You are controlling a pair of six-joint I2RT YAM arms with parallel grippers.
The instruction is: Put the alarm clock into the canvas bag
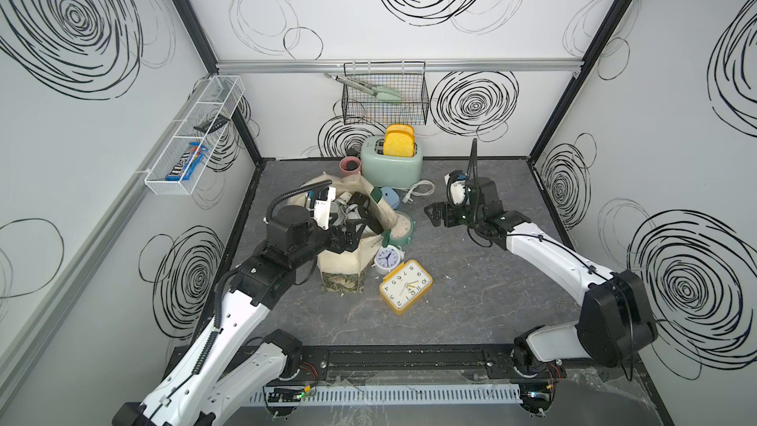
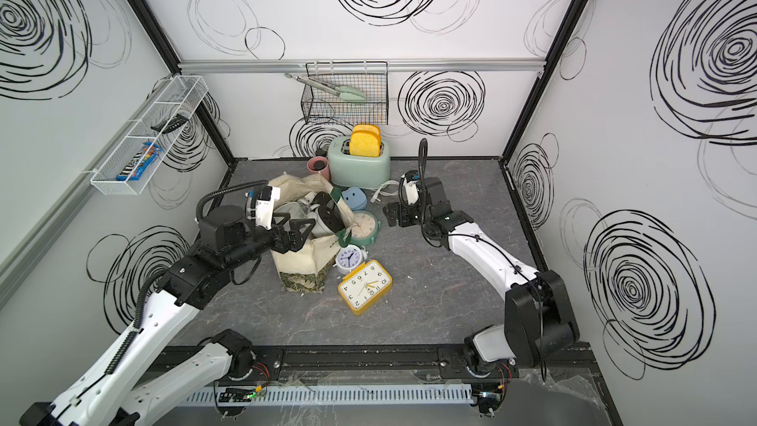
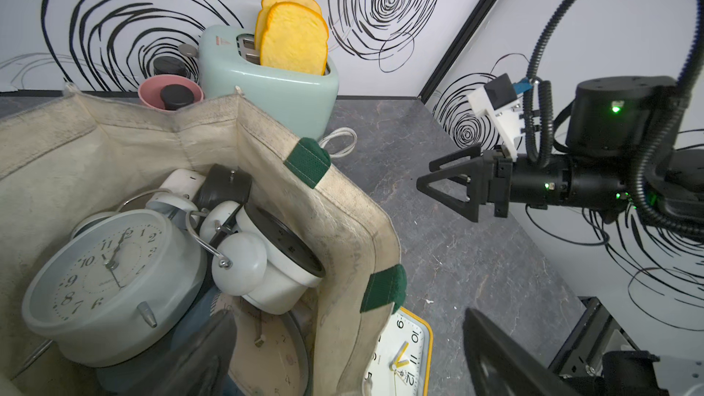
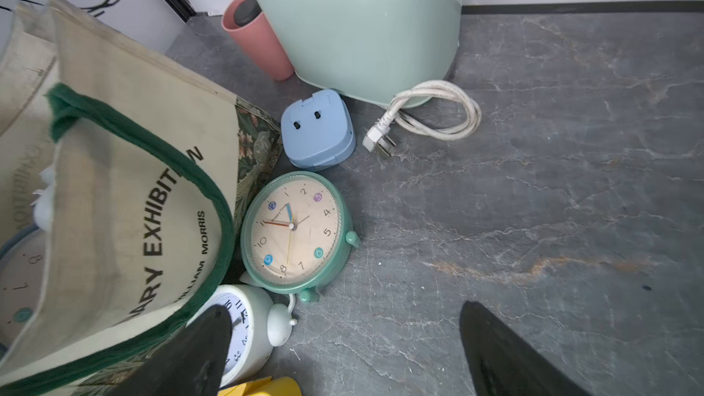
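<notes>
The cream canvas bag (image 3: 352, 249) stands upright with its mouth spread, and several alarm clocks lie inside, among them a pale blue-grey clock (image 3: 110, 278) and a white twin-bell clock (image 3: 275, 271). Outside, against the bag's right side, are a green round clock (image 4: 297, 231), a small white clock (image 2: 350, 258) and a yellow square clock (image 2: 366, 285). My left gripper (image 1: 351, 235) is open above the bag's front part, nothing between its fingers. My right gripper (image 1: 435, 213) is open and empty over the table, right of the bag and the green clock.
Behind the bag stand a mint toaster (image 1: 390, 165) with toy toast and a pink cup (image 1: 350, 165). A light blue box (image 4: 317, 129) and a white plug cable (image 4: 440, 110) lie near the toaster. The table's right side is clear.
</notes>
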